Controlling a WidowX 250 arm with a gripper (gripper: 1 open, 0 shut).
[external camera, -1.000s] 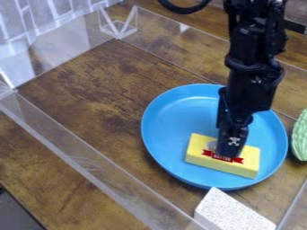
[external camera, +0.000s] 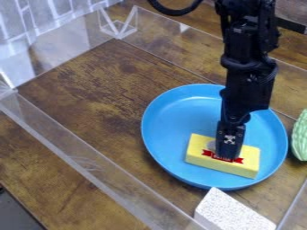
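A yellow block with a red label [external camera: 242,163] lies in a blue plate [external camera: 171,127] on the wooden table. My black gripper [external camera: 228,142] comes down from the top over the middle of the block, its fingers at or just above it; the open finger is partly hidden, and I cannot tell whether the fingers touch the block.
A green object [external camera: 297,141] sits at the right edge beside the plate. A white block [external camera: 231,213] lies in front of the plate. The wooden table [external camera: 84,85] is clear to the left, with clear plastic edging along the left and bottom left.
The gripper has shifted very slightly, its fingers seeming a little more upright in view over the block. The block and plate look unmoved.
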